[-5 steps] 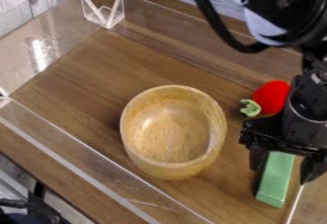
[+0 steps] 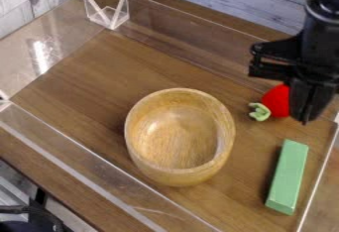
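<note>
My black gripper (image 2: 286, 65) is raised at the upper right, its fingertips hanging over a red vegetable with a green stem (image 2: 275, 101); whether it is open or shut does not show. A green rectangular block (image 2: 286, 177) lies at the lower right. A round wooden bowl (image 2: 179, 166) sits at the center bottom, left of the block.
The wooden tray floor (image 2: 95, 77) has clear room on the left and at the back. Clear walls edge it, with a transparent bracket (image 2: 110, 8) at the back left.
The gripper has moved up and back from over the green block, which is now fully uncovered. The bowl and red vegetable stay where they were.
</note>
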